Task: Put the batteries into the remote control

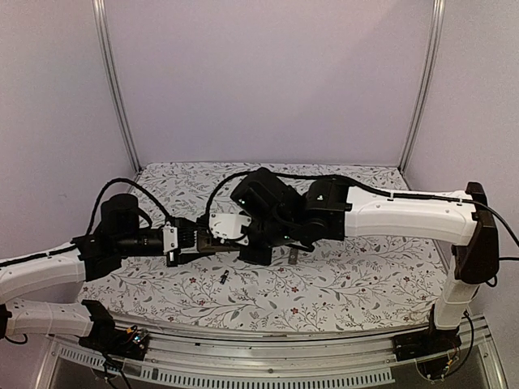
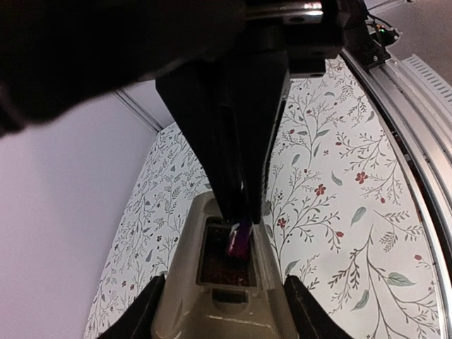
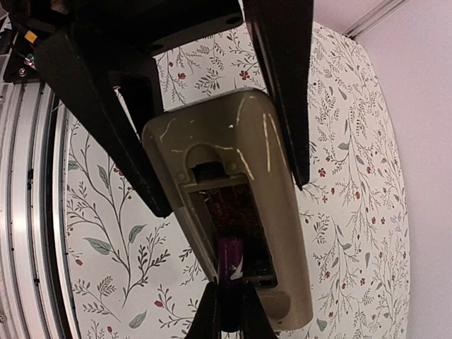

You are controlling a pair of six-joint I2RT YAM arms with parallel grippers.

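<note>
The grey-brown remote control (image 2: 226,314) is held up off the table, its battery bay (image 3: 226,208) uncovered. My left gripper is shut on its sides near one end. A purple battery (image 3: 229,260) is pinched in my right gripper, whose fingertips are at the bay. In the left wrist view the battery (image 2: 239,240) overlaps the bay's far part, tilted; whether it touches the contacts cannot be told. From above, the right gripper and arm hide most of the remote (image 1: 216,245). A small dark battery (image 1: 224,276) lies on the table.
A brown-grey flat piece, perhaps the cover (image 1: 293,255), lies on the flowered table (image 1: 349,284), right of the joined grippers. A metal rail (image 1: 268,356) runs along the front edge. Table space at the front right is clear.
</note>
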